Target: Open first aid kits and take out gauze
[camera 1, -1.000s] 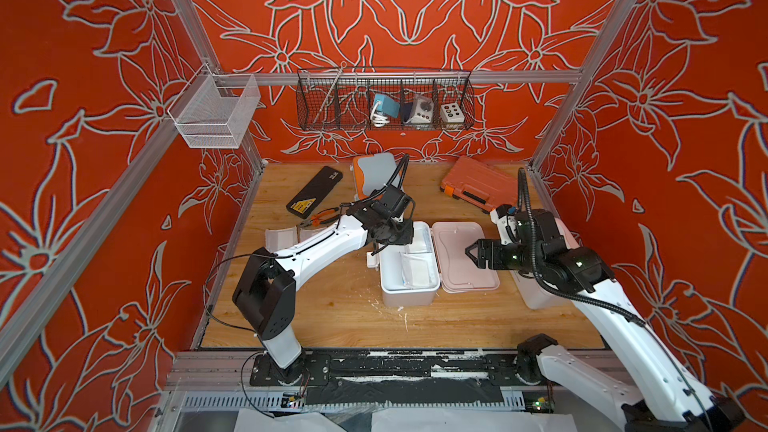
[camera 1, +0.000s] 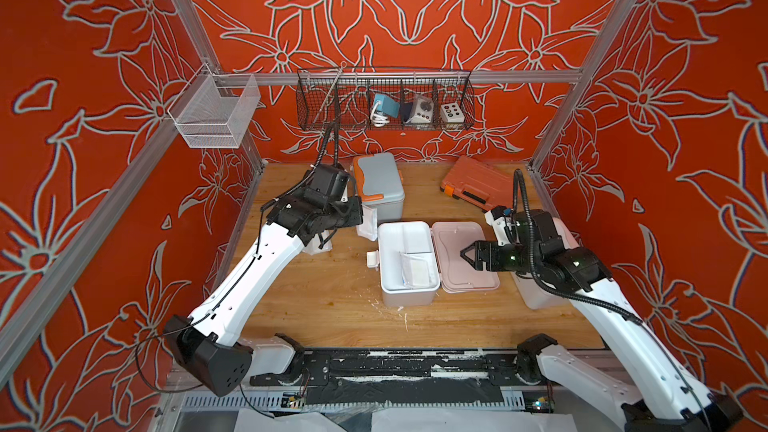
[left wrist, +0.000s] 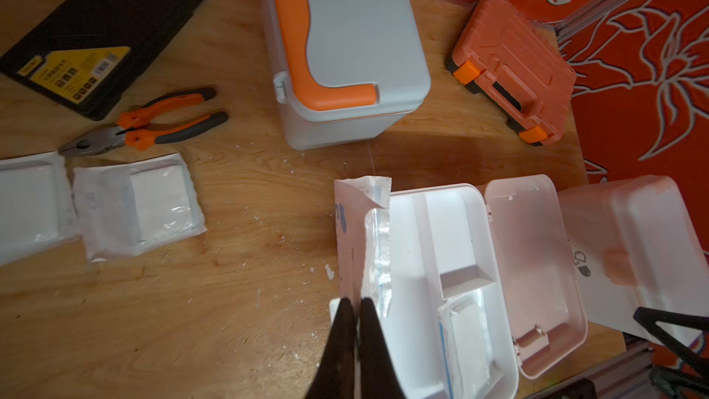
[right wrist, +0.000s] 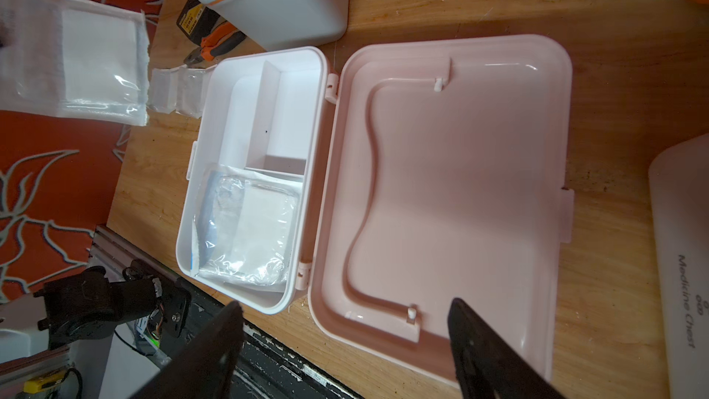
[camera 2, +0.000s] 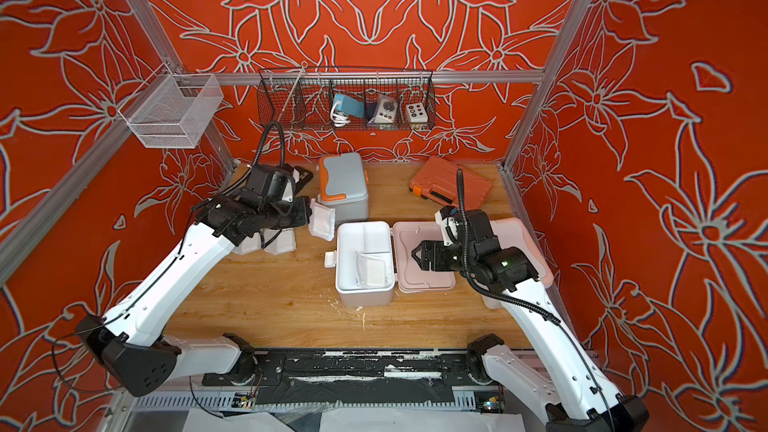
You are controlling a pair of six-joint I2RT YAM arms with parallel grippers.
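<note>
A flat white gauze packet [left wrist: 354,240] hangs from my left gripper, whose fingers are shut on its edge. In the top left view this packet [camera 1: 367,224] is left of and behind the open first aid kit [camera 1: 389,281]. Another gauze packet [right wrist: 254,229] lies in the kit's front compartment; the back compartments look empty. The kit's pink lid [right wrist: 458,199] is folded out flat to the right. Above that lid hovers my right gripper [camera 1: 470,254], fingers apart and nothing between them. Two more packets [left wrist: 140,203] [left wrist: 29,207] lie on the table at left.
A grey box with orange trim [camera 1: 381,180] stands behind the kit, pliers [left wrist: 147,122] and a black case [left wrist: 110,26] to its left. An orange case [camera 1: 478,182] lies back right. Another pink and white kit [camera 2: 520,252] stands beyond the lid. Front left table is clear.
My left gripper has swung left and back from over the kit, a gauze packet now visible in it. The right arm has barely moved.
</note>
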